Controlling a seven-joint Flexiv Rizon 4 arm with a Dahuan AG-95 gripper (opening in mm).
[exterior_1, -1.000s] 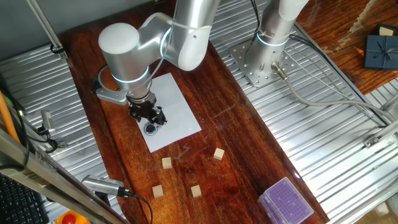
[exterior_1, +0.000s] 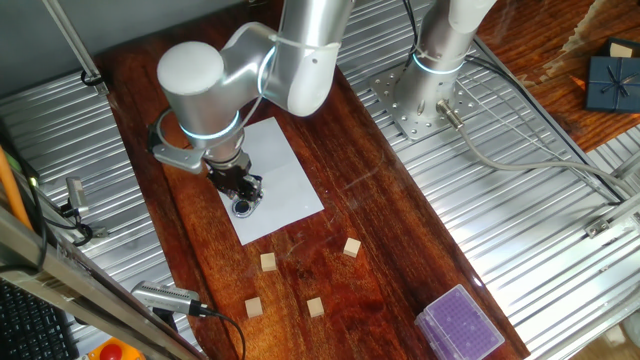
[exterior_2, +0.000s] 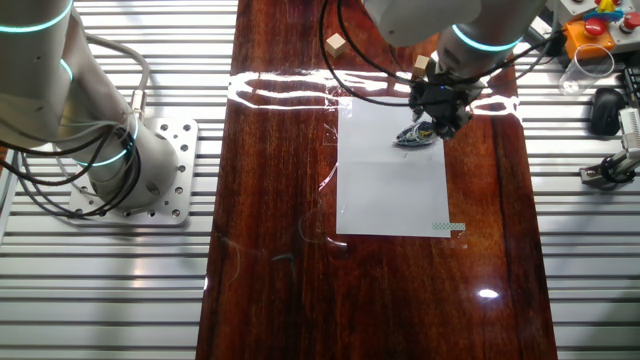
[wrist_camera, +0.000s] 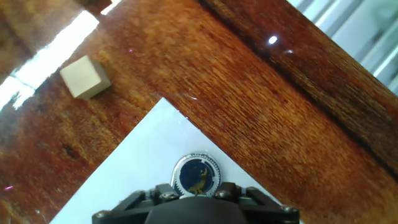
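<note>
A round, watch-like object (wrist_camera: 196, 174) has a dark face, a gold figure and a silver rim. It lies on a white sheet of paper (wrist_camera: 140, 152), near one corner in the wrist view. From the other side, it shows as a silvery shape (exterior_2: 415, 134) close to the sheet's edge. My gripper is right at it, its dark fingertips level with the rim's lower part and partly covering it. In exterior view 1 the gripper (exterior_1: 250, 190) points down over the paper beside the object. Whether the fingers touch or clasp it is hidden.
Several small wooden cubes stand on the brown table, one cube (exterior_1: 268, 262) nearest the paper. A purple box (exterior_1: 462, 324) sits at the table's end. A camera (exterior_1: 166, 297) stands by the table's edge. Bare wood surrounds the paper.
The gripper's fingers have shifted slightly near the round object. The arm is almost still, and the object, paper and cubes keep their places.
</note>
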